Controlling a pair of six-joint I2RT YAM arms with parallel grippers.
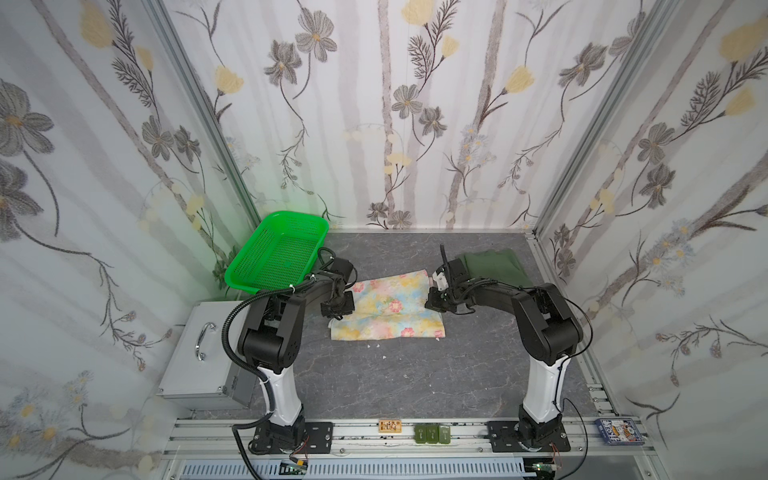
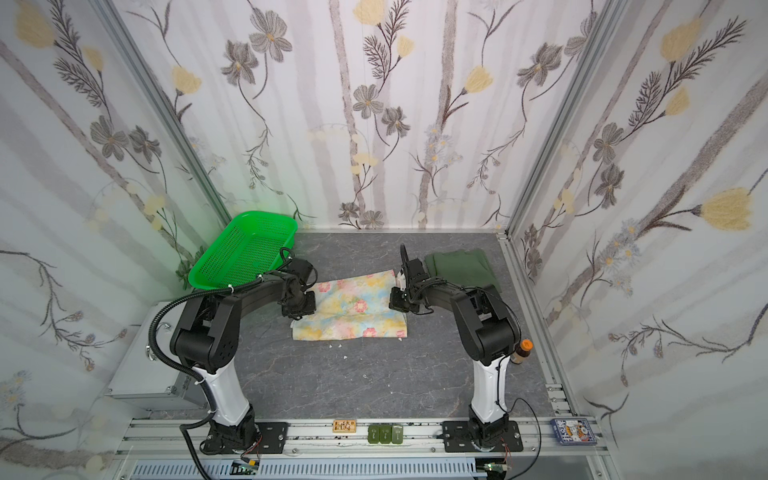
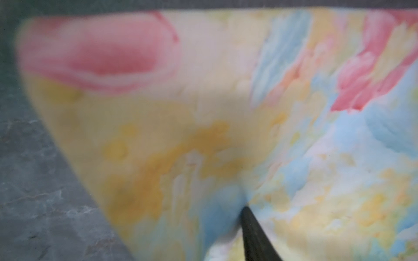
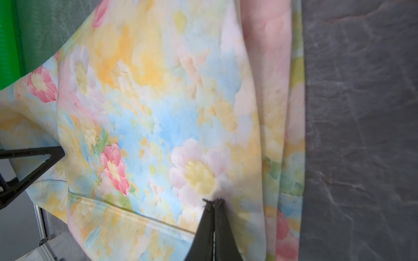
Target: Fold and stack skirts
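A pastel floral skirt (image 1: 392,300) lies folded in layers on the grey table between both arms, its lower band creased. My left gripper (image 1: 340,308) is at the skirt's left edge; in the left wrist view only one dark finger (image 3: 257,235) shows against the fabric, so its opening is hard to tell. My right gripper is shut, its tips on the skirt near the right layered edge, with no fabric clearly between them. A folded green cloth (image 1: 496,264) lies at the back right.
A green basket (image 1: 236,272) sits at the back left, a metal box (image 1: 200,368) at front left. A bottle (image 2: 521,350) stands by the right arm. The front middle of the table is clear.
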